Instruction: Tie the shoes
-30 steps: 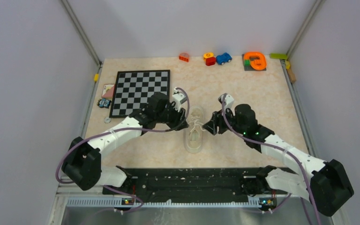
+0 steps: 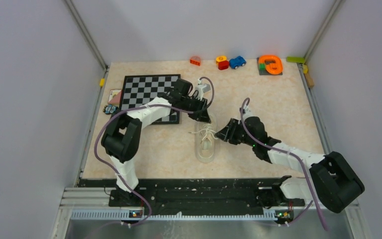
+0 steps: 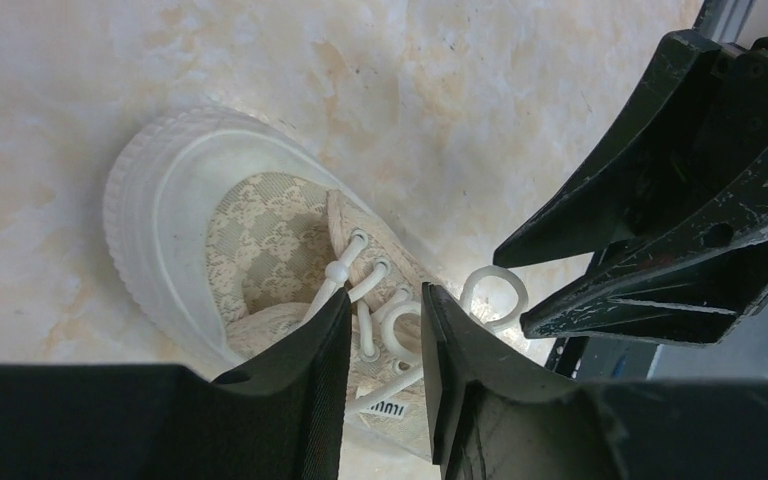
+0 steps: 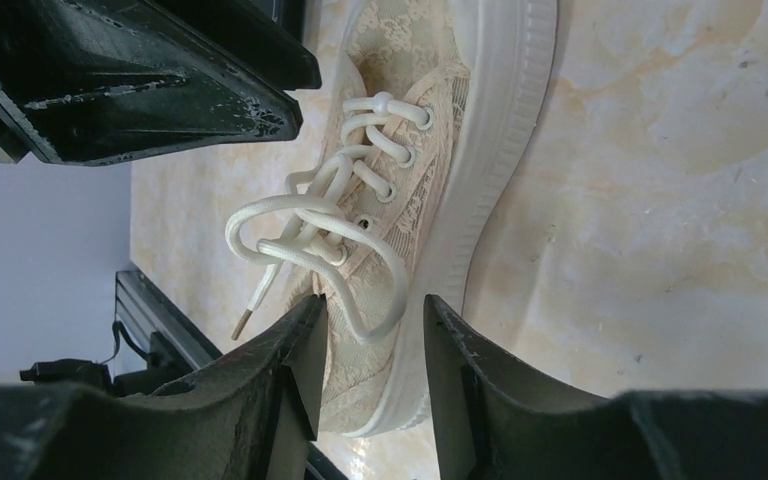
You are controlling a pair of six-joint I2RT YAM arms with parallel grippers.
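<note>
The cream shoe [image 2: 205,149] stands upright in the middle of the table, its white laces [image 4: 345,230] looped and crossed over the eyelets. My left gripper is over the shoe's upper part in the top view, fingers part open above the laces. My right gripper is at the shoe's right side, fingers part open around a hanging lace loop. I cannot tell that either gripper grips a lace. In the left wrist view a small loop stands between the right gripper's tips.
A checkerboard [image 2: 144,87] lies behind the left arm. Toy blocks, a blue car [image 2: 237,62] and an orange toy [image 2: 273,64] line the back edge. The table right of the shoe and in front of it is clear.
My left gripper has moved up and to the right, over the shoe's far part. My right gripper has shifted slightly, its arm moving a little leftward at the base.
</note>
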